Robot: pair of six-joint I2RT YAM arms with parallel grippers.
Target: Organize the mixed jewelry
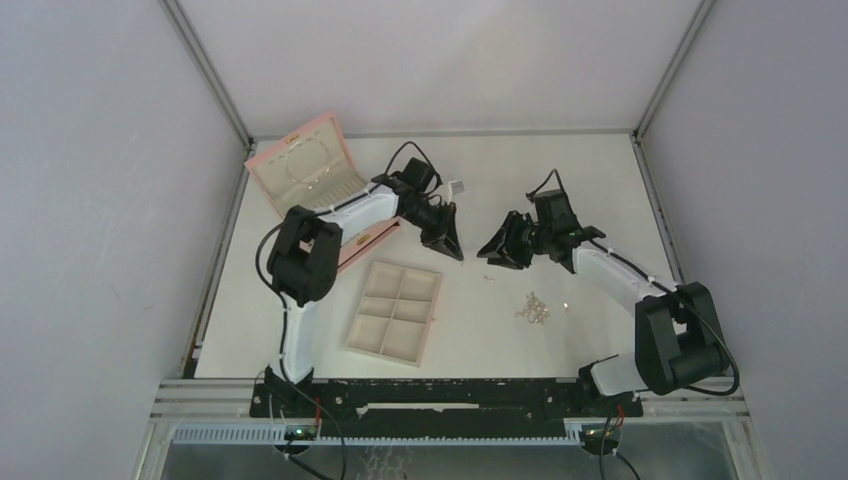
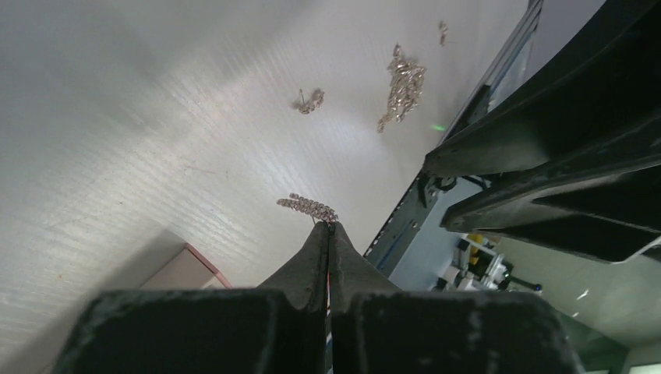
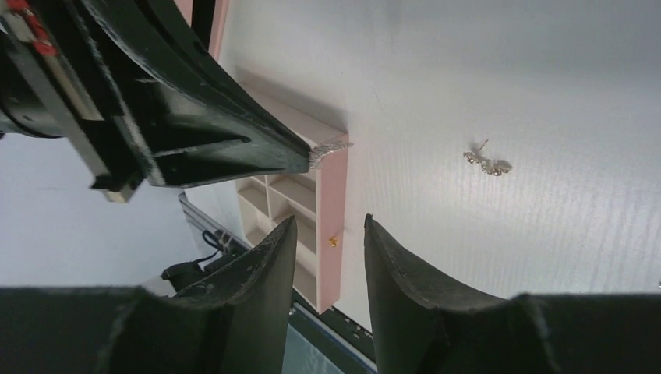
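Observation:
My left gripper is shut on a small beaded silver jewelry piece [image 2: 305, 206], which sticks out past its fingertips. In the right wrist view the same piece shows as a glittering strip at the left gripper's tip [image 3: 312, 162]. My right gripper stands open across from it, nothing between its fingers. A small jewelry piece [image 3: 487, 164] lies alone on the table. Further off is a tangled heap of jewelry [image 1: 534, 308], with another small piece [image 1: 566, 307] to its right. The sectioned tray [image 1: 393, 352] has empty-looking compartments.
An open pink jewelry box [image 1: 310, 170] stands at the back left, partly behind the left arm; a necklace hangs in its lid. A tiny gold piece [image 3: 334, 241] lies by the tray's side. The back right of the table is clear.

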